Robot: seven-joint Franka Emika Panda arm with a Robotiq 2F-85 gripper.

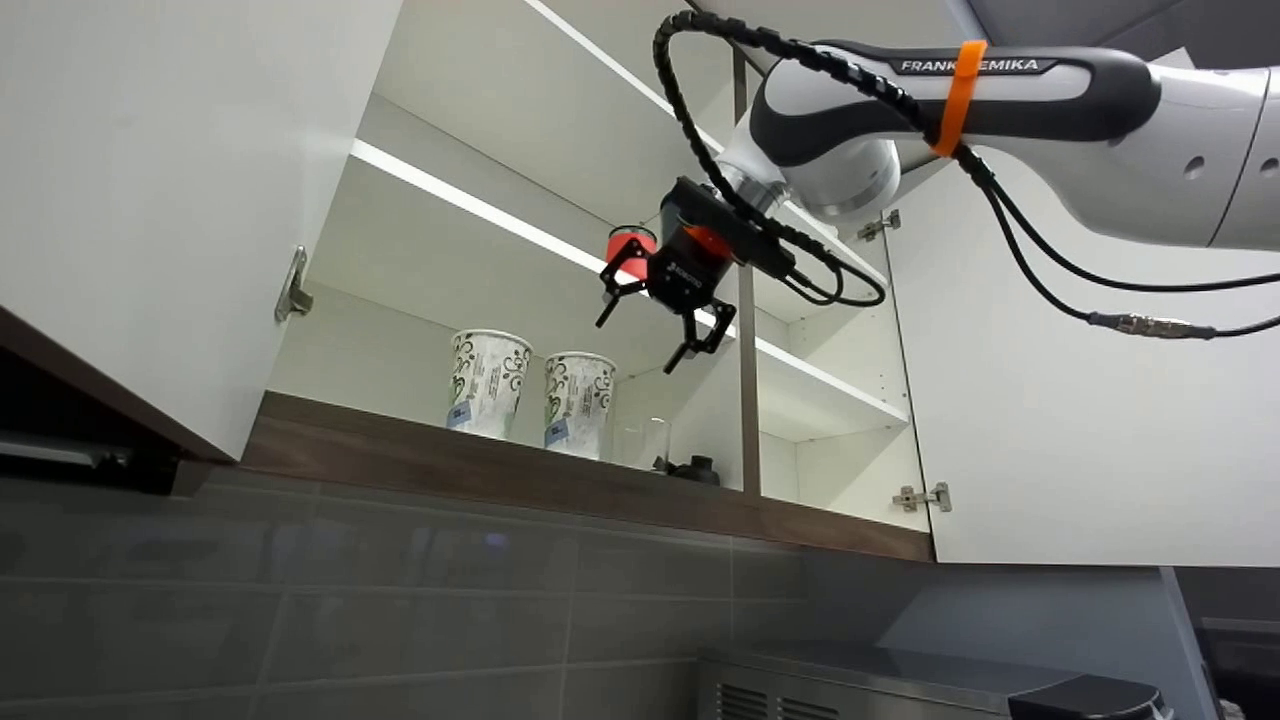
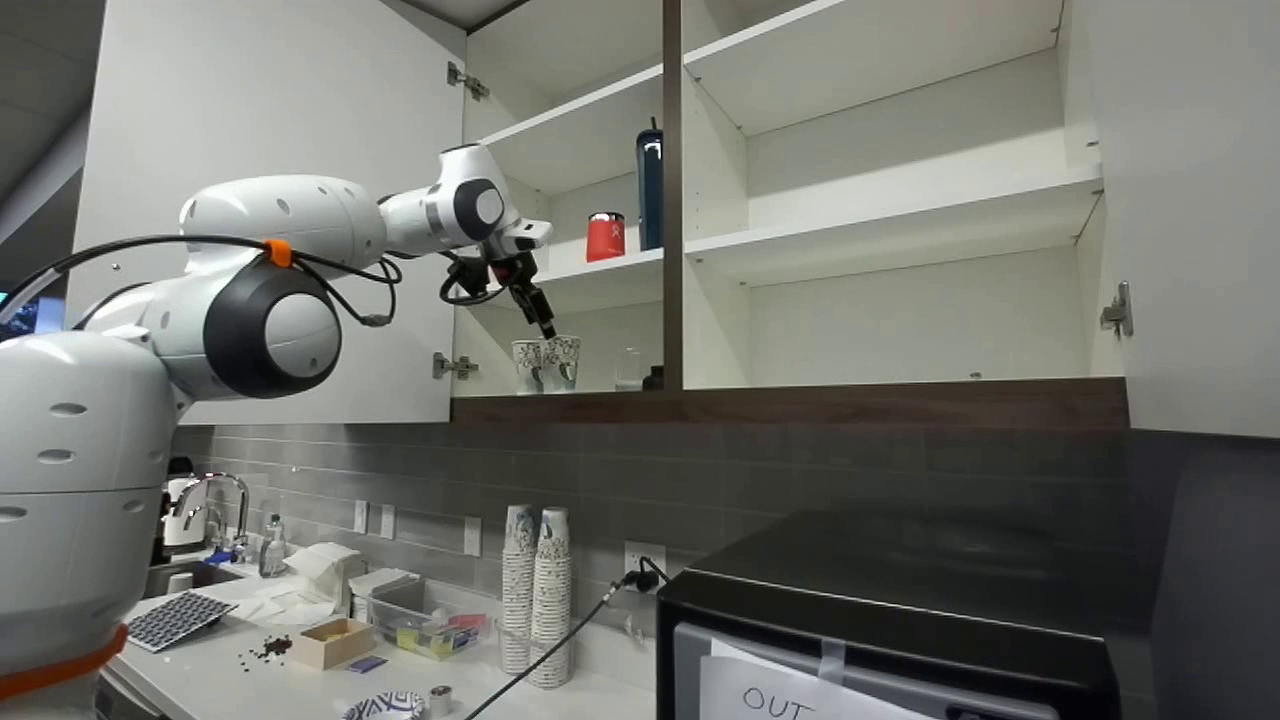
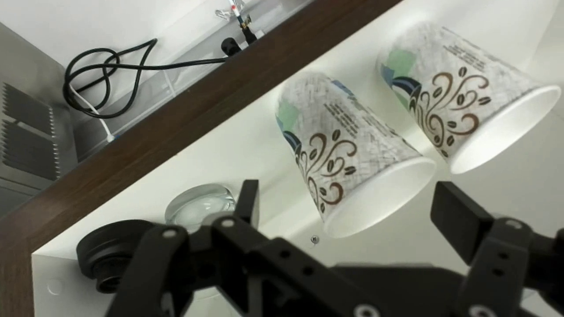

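Two patterned paper cups stand upright on the cabinet's lowest shelf: a left cup (image 1: pixel 488 384) and a right cup (image 1: pixel 578 404). My gripper (image 1: pixel 636 346) is open above and to the right of them, its fingers spread and nothing between them. From the wrist, the nearer cup (image 3: pixel 349 153) appears beyond the gap between my fingertips, apart from both, while the other cup (image 3: pixel 465 95) lies past it to the upper right. A clear glass (image 3: pixel 199 207) and a black lidded item (image 3: pixel 111 251) sit on the same shelf.
On the shelf above are a red tumbler (image 2: pixel 606 236) and a tall dark blue tumbler (image 2: pixel 650 188). An upright divider (image 2: pixel 673 192) separates this bay from the empty shelves at right. The cabinet doors (image 2: pixel 276 108) stand open. Cup stacks (image 2: pixel 551 600) are on the counter.
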